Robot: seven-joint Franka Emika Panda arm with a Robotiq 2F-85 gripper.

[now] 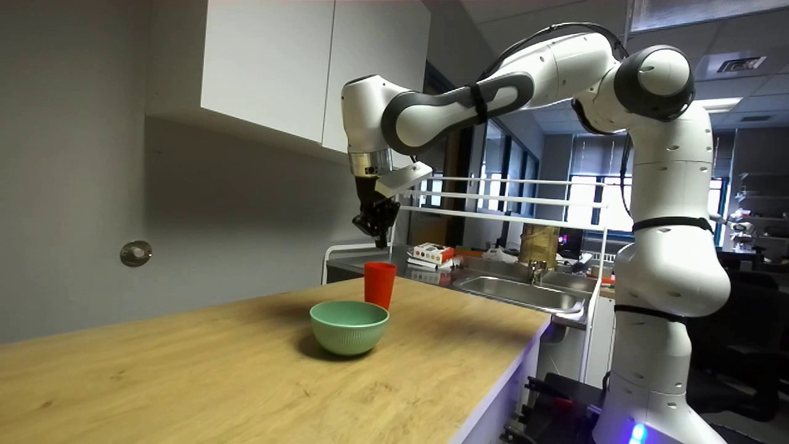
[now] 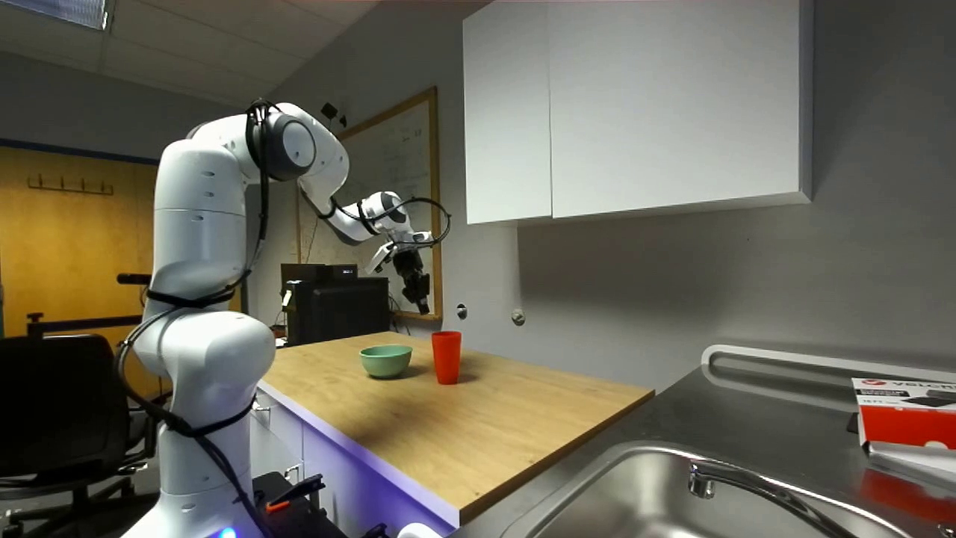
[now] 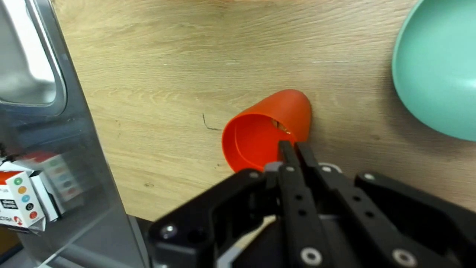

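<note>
The red cup (image 1: 379,284) stands upright on the wooden counter, beside the green bowl (image 1: 349,328). Above the cup's rim, clear of it, hangs my gripper (image 1: 381,242), pointing down. In the wrist view my gripper has its two fingers close together and shut, partly covering the cup's (image 3: 290,107) near rim. No object can be made out between the fingertips. Something small and brownish shows inside the cup, too little of it to name. The bowl (image 3: 446,67) looks empty where the wrist view shows it.
The counter (image 1: 185,377) is bare to the bowl's left and in front of it. A metal sink (image 1: 521,292) and a box (image 1: 433,254) lie past its far end. White cabinets (image 1: 270,66) overhang the wall side.
</note>
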